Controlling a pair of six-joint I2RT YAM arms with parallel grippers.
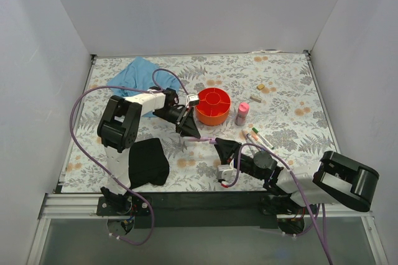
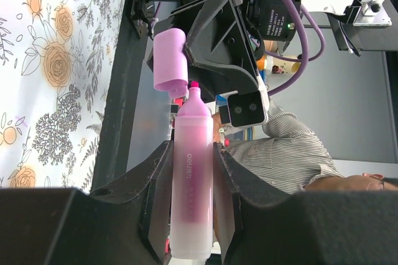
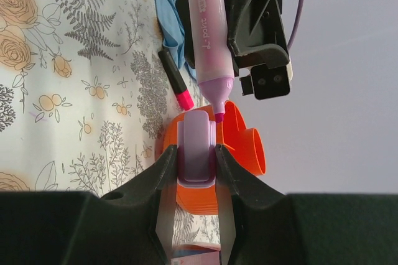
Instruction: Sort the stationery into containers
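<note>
A pink marker [image 2: 192, 172] with a translucent body is between the fingers of my left gripper, which is shut on it. Its pink tip is bare. The loose pink cap [image 3: 196, 147] is gripped by my right gripper. In the left wrist view, the cap [image 2: 170, 60] hangs beside the tip, off to its left and not over it. From the top view, marker and cap meet above the table's middle front. Behind them stands the red-orange divided holder [image 1: 212, 114], its compartments looking empty.
To the holder's right is a pink cup [image 1: 242, 111]. Several pens [image 1: 262, 138] lie near the right arm, with a yellow block [image 1: 260, 86] and a grey-green block [image 1: 255, 98] farther back. A blue cloth [image 1: 138, 74] and a black pouch [image 1: 148, 162] occupy the left. The far right is clear.
</note>
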